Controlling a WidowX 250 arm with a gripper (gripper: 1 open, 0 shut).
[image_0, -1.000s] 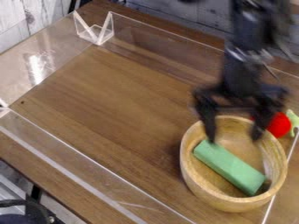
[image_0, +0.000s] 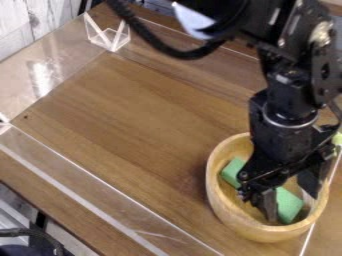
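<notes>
A round wooden bowl (image_0: 229, 208) sits at the lower right of the table, holding a green block (image_0: 286, 203). The black gripper (image_0: 283, 186) is down inside the bowl, open, with its fingers around or over the green block. The block is partly hidden behind the gripper, and I cannot tell whether the fingers touch it.
The wooden table (image_0: 120, 120) is clear at the centre and left, with clear edging along its left and front. A clear plastic piece (image_0: 107, 36) stands at the top left. A small light green item at the right edge is mostly hidden by the arm.
The arm has come down into the bowl from above and behind it, now covering part of the green block. The red item at the right is now hidden.
</notes>
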